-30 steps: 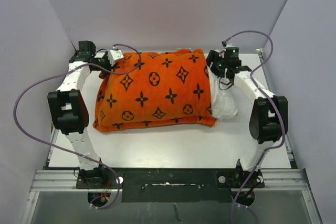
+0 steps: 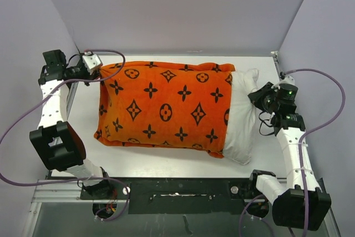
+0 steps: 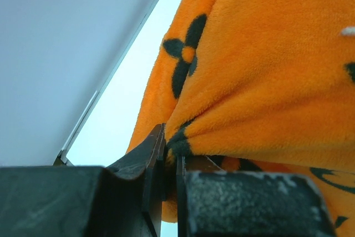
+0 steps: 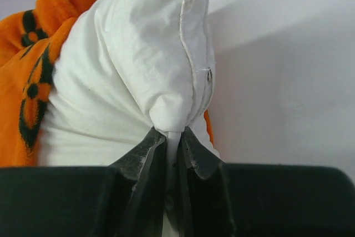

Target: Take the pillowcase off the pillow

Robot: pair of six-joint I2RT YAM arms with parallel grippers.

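Note:
The orange pillowcase with dark motifs (image 2: 165, 109) stretches across the table in the top view. White pillow fabric (image 2: 239, 131) protrudes from its right end. At the top left corner my left gripper (image 2: 97, 70) is shut on orange cloth, whose gathered folds run into the fingers in the left wrist view. At the right, my right gripper (image 2: 256, 97) is shut on the white fabric of the pillow. In the right wrist view, a bunched white ridge (image 4: 169, 109) enters between its fingertips, beside the orange edge.
The white table (image 2: 166, 159) is bare along the front and in a narrow strip at the back. Grey walls (image 2: 177, 9) stand behind and at both sides, close to both arms.
My grippers have moved apart and toward the front, the right one further rightward and the left one leftward. More white fabric now shows outside the orange case.

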